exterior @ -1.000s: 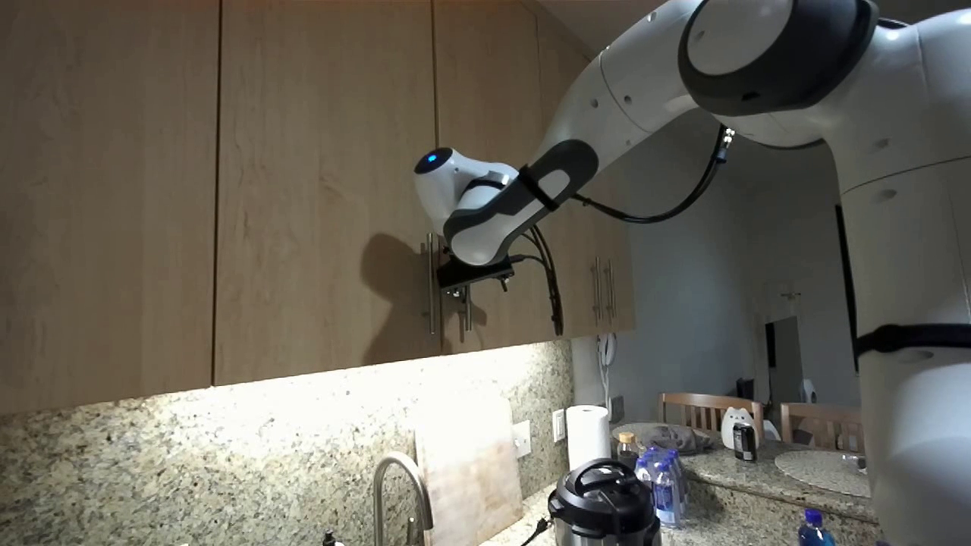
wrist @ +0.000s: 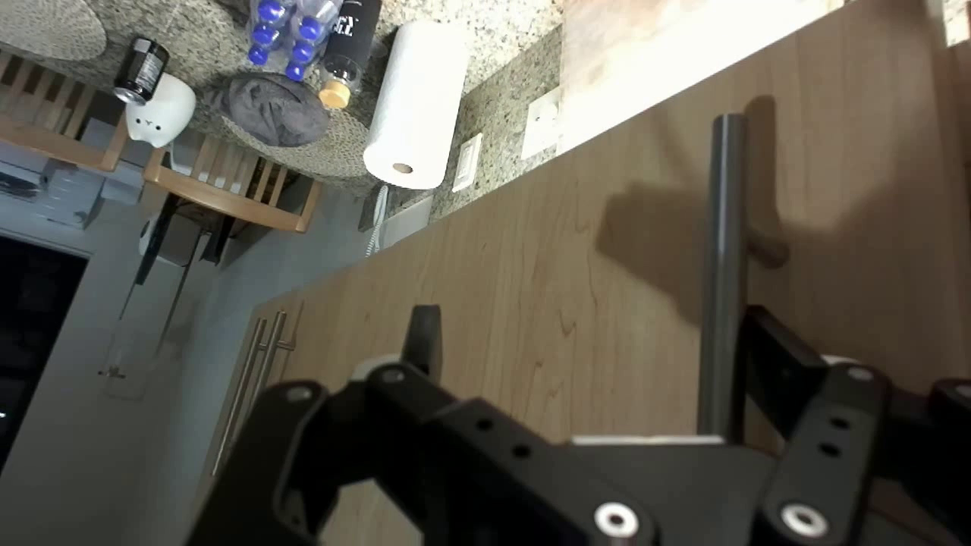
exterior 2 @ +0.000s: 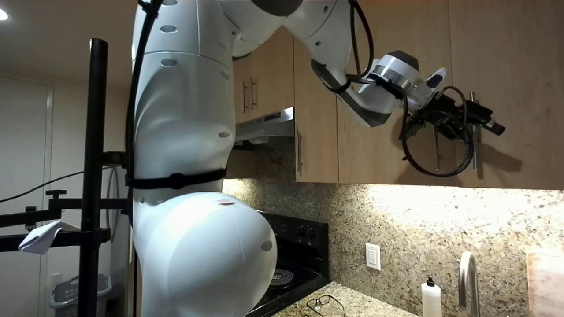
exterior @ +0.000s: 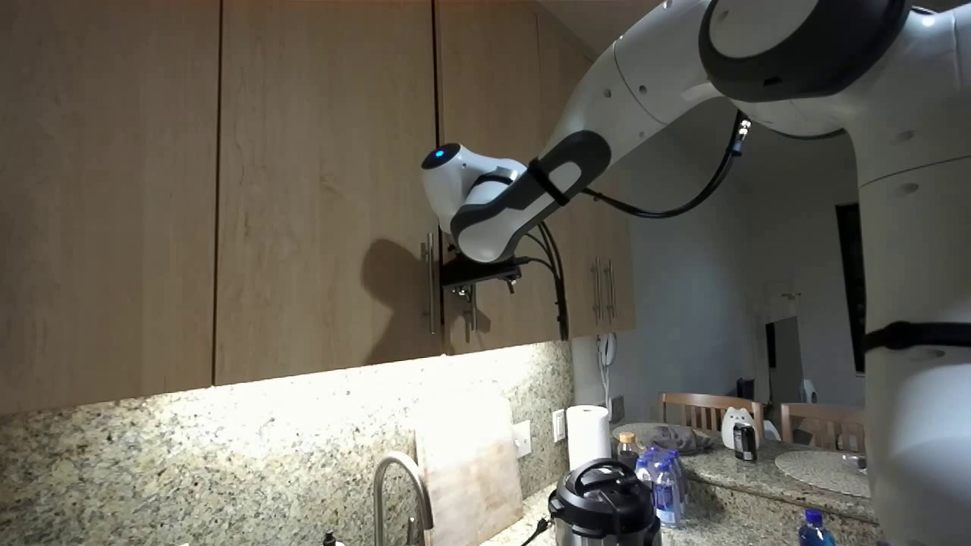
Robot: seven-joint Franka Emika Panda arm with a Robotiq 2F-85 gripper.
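Note:
Light wood cabinet doors fill the wall, and one door lies close in front of my gripper. The fingers stand wide apart. Between them is the upright metal bar handle, close beside or against the right-hand finger; contact cannot be told. The left finger is well away from the bar. In exterior view 1 this handle shows below the wrist camera mount, which hides the fingers. A dark gap runs along the door's left edge, beside the neighbouring door's handle.
Below the cabinets are a faucet, a leaning board, a pressure cooker and a paper towel roll. A soap bottle stands by the sink. Black cable loops around the wrist.
The wrist has shifted slightly right in exterior view 1, and the door's handle has moved right with it. The gap at the door's left edge looks wider and darker; the upper arm moved right too.

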